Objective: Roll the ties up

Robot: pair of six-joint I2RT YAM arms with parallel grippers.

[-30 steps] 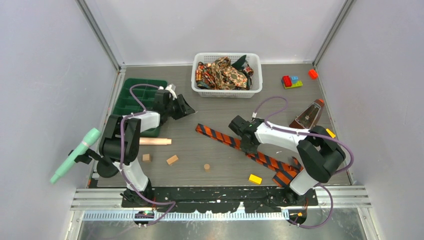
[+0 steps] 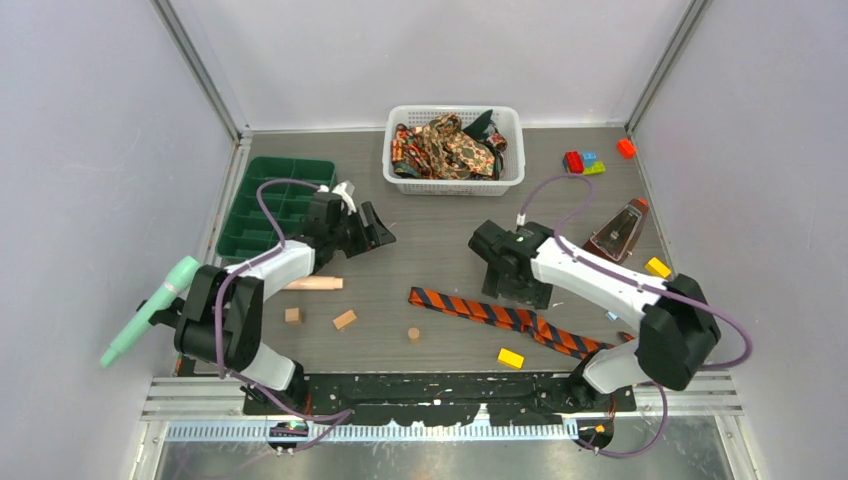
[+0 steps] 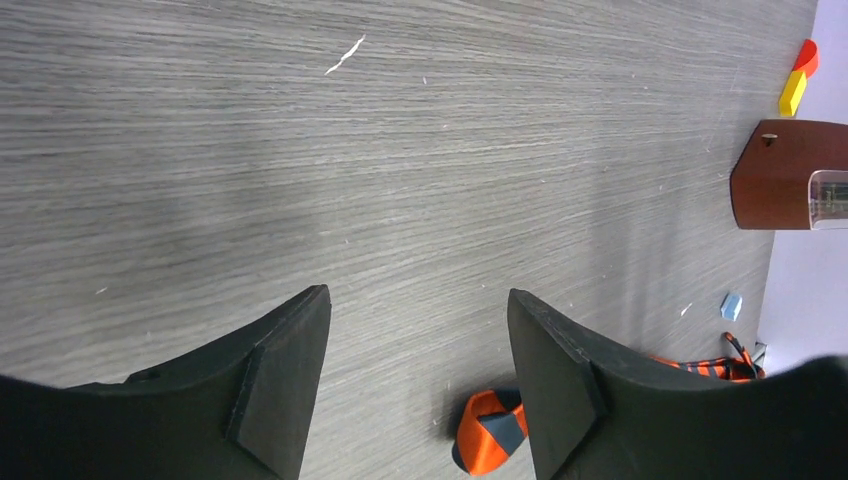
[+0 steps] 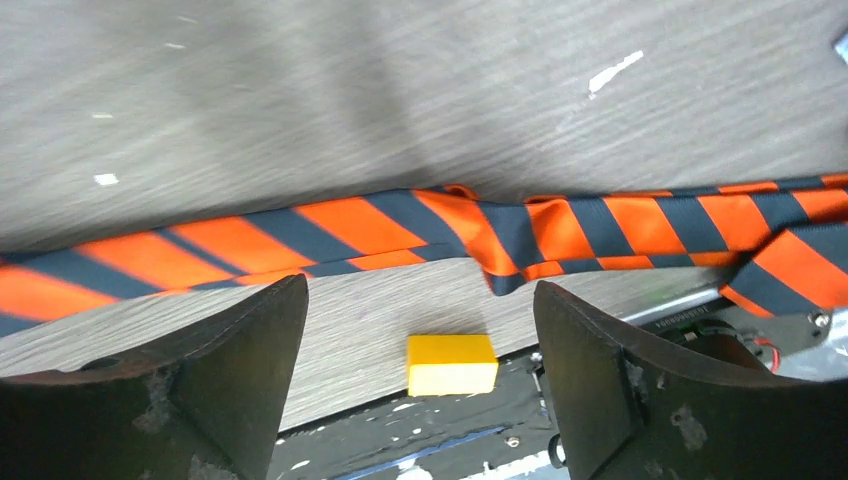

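An orange and navy striped tie [image 2: 460, 305] lies stretched diagonally across the front right of the table, bunched near its middle and doubled at the right end, as the right wrist view shows. My left gripper [image 2: 370, 228] is open above the table, left of and behind the tie's left end [image 3: 485, 440], with nothing between its fingers. My right gripper [image 2: 515, 295] is open above the tie [image 4: 350, 228], nothing between its fingers. More ties [image 2: 445, 150] lie piled in a white basket [image 2: 500, 185] at the back.
A green divided tray [image 2: 240, 230] stands left. Wooden blocks [image 2: 345, 318], a yellow block [image 2: 510, 357], toy bricks [image 2: 585, 163] and a brown metronome [image 2: 620, 230] sit around the edges. The middle is clear.
My right gripper has let go of the tie and lifted away from it. The tie has shifted toward the front since a second ago. The left gripper moved slightly forward.
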